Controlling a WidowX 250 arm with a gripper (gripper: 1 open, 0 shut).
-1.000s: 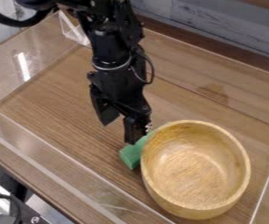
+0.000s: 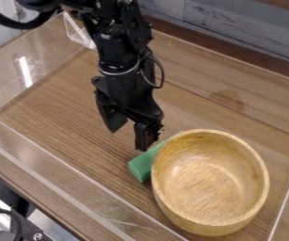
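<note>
The black gripper [image 2: 130, 132] hangs over the middle of the wooden table, its fingers spread open and pointing down. Just below and right of it, a green object [image 2: 143, 165] lies on the table, partly hidden behind the rim of a large pale yellow bowl [image 2: 210, 184]. The right finger is close above the green object's upper end; whether they touch I cannot tell.
The bowl fills much of the lower right of the wooden table. Bare wood lies to the left and behind the arm. Clear panels edge the left side, and a grey plank wall runs along the back.
The gripper has shifted very slightly over the last second, staying above the green object. The bowl and green object look unmoved.
</note>
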